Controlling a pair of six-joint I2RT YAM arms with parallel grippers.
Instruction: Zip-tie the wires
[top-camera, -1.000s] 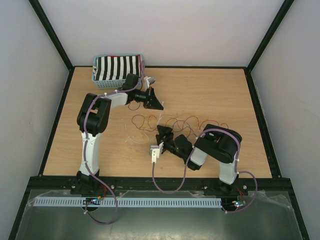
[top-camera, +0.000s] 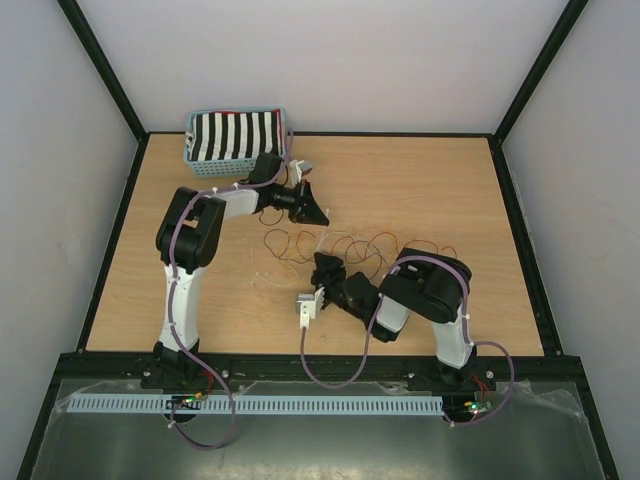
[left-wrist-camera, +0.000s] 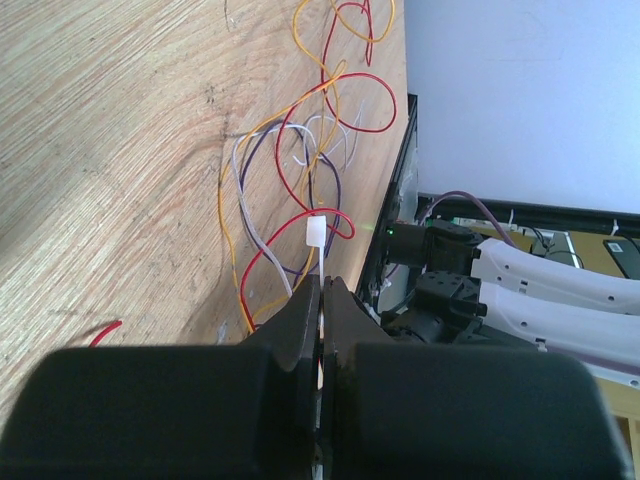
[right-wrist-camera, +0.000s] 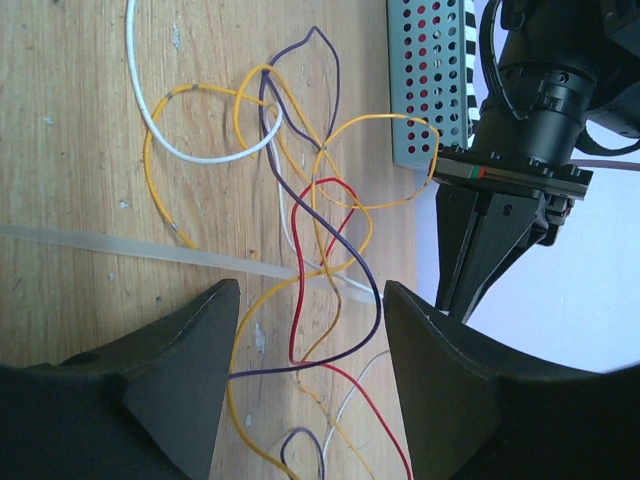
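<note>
Loose red, yellow, white and purple wires (top-camera: 385, 245) lie tangled on the wooden table. My left gripper is shut on a thin white zip tie, whose small head (left-wrist-camera: 316, 230) sticks up beyond the fingertips over the wires. My right gripper is low over the bundle, its fingers part open, with wires and a translucent strip (right-wrist-camera: 200, 255) in the space between and beyond them. In the right wrist view the purple wire (right-wrist-camera: 362, 260) arches across that space; whether any is gripped does not show.
A blue basket (top-camera: 195, 170) with a striped cloth (top-camera: 235, 133) stands at the back left. The table (top-camera: 440, 180) is bare at the back right and at the left front. The black frame edges the table.
My left gripper has shifted slightly right toward the middle. The right arm has shifted slightly, its wrist a little toward the front left.
</note>
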